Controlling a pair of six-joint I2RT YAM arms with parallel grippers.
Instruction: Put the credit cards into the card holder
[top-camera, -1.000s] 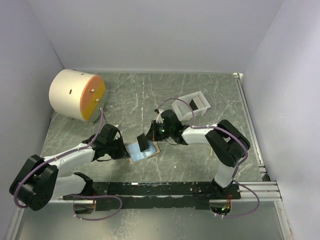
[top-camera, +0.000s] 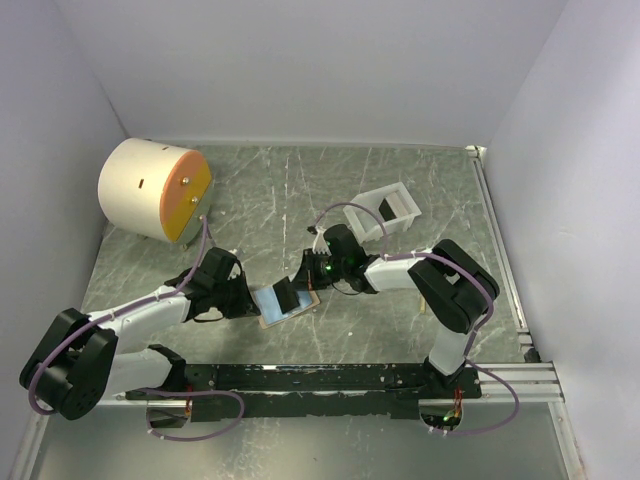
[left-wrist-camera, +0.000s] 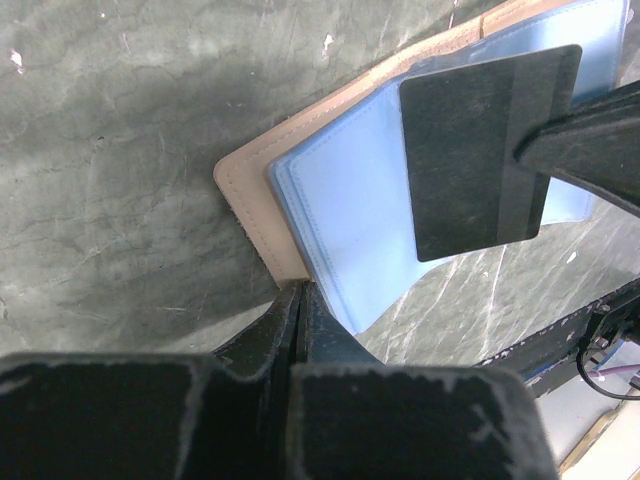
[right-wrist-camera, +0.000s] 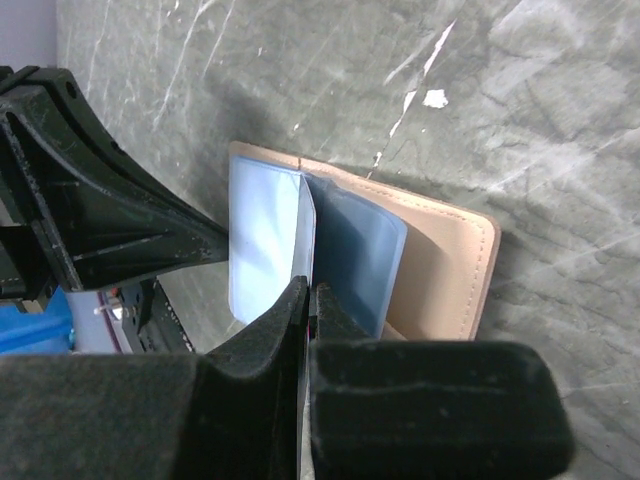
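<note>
The card holder (left-wrist-camera: 270, 170), tan outside with pale blue pockets, lies opened on the marbled table between my arms. My left gripper is shut on the holder's near corner. A black credit card with a darker stripe is in my right gripper, shut on it; the right wrist view shows the card edge-on as a thin strip above the fingers. From the left wrist, the card overlaps the blue pockets (left-wrist-camera: 345, 200), its lower edge still visible in front of them. Whether it touches a pocket I cannot tell.
A white tray (top-camera: 408, 222) at the back right holds another dark card (top-camera: 386, 209). A large cream-and-orange cylinder (top-camera: 150, 190) lies at the back left. The table (top-camera: 270, 200) between them is clear.
My right gripper has moved slightly toward the table's front, carrying the black card lower over the holder. The left arm and the holder look unmoved.
</note>
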